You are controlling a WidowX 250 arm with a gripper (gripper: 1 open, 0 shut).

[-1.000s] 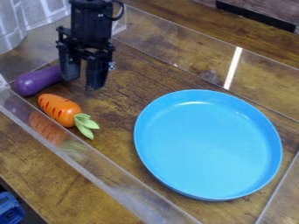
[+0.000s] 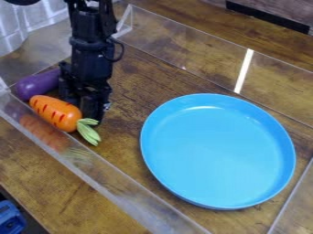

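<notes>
The black gripper (image 2: 86,91) is lowered at the left, just behind an orange toy carrot (image 2: 54,112) with green leaves (image 2: 88,132). Its fingertips are dark against one another and partly behind the carrot, so their opening is unclear. A purple eggplant (image 2: 35,84) lies just left of the gripper, behind the carrot.
A large blue plate (image 2: 218,149) fills the right side of the wooden table (image 2: 166,69). A clear wall runs along the left and front, close to the carrot. A blue object (image 2: 7,218) shows at the bottom left corner.
Over the last second the gripper has come down and toward the front left, to just behind the carrot. The carrot has shifted slightly left.
</notes>
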